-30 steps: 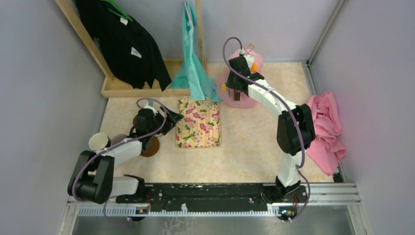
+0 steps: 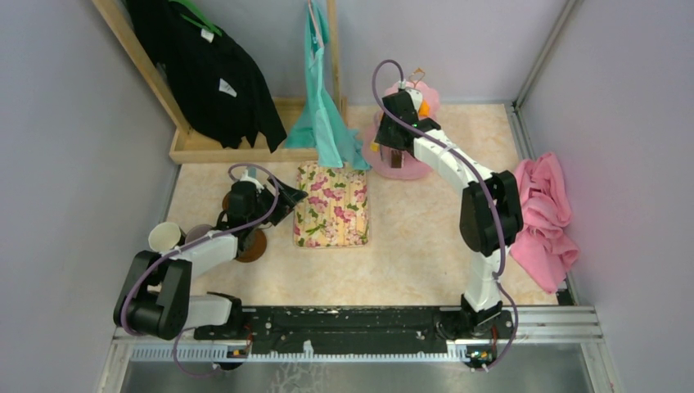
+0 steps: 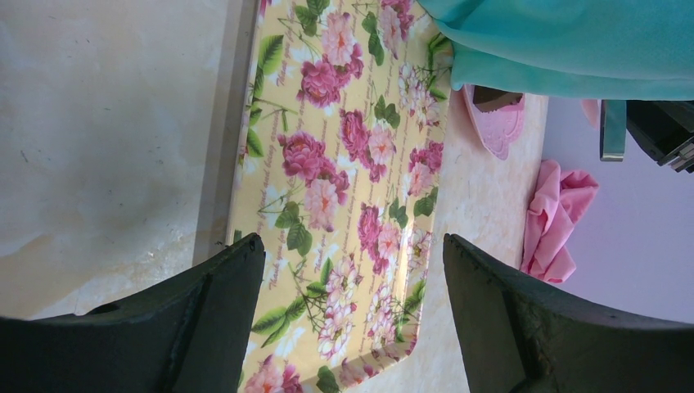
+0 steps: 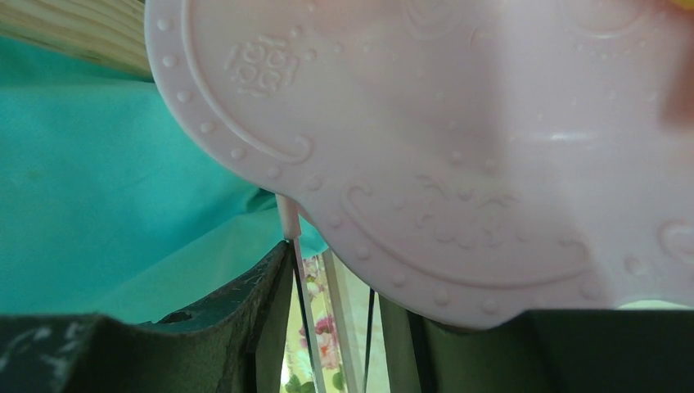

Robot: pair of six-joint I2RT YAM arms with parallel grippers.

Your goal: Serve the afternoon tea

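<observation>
A pink tiered stand [image 2: 409, 170] with yellow and brown items stands at the back right. My right gripper [image 2: 391, 123] is over it; in the right wrist view its fingers are at the underside of a scalloped pink plate [image 4: 442, 147], around or beside a thin pink post [image 4: 288, 214], grip unclear. A flowered tray [image 2: 331, 209] lies in the middle. My left gripper [image 2: 286, 201] stands open at the tray's left, nothing seen between its fingers.
A teal cloth [image 2: 323, 131] hangs behind the tray, beside a black garment [image 2: 213, 82] on a wooden rack. Cups [image 2: 166, 237] and round brown pieces [image 2: 252, 250] sit left. Pink cloth [image 2: 540, 221] lies right. The front right table is clear.
My right arm and the top of the pink stand have shifted very slightly up in the top view. The left arm has not visibly moved.
</observation>
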